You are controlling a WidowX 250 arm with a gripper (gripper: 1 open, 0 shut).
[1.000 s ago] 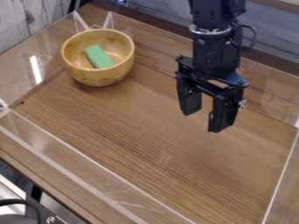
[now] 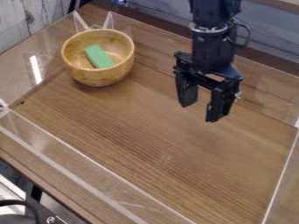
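Observation:
My black gripper (image 2: 205, 96) hangs over the right part of the wooden table (image 2: 152, 166), pointing down with its two fingers apart and open, nothing visible between them. At the upper left stands a tan bowl (image 2: 114, 70) with a green block (image 2: 98, 55) lying inside it, to the left of the gripper and apart from it.
The front and middle of the table are bare. A grey-white surface lies beyond the left edge at the top left, and a black cable or part (image 2: 17, 205) shows at the bottom left corner. A panel runs along the back edge.
The gripper and arm have moved slightly toward the back of the table, higher in the picture. The bowl and green block look unchanged.

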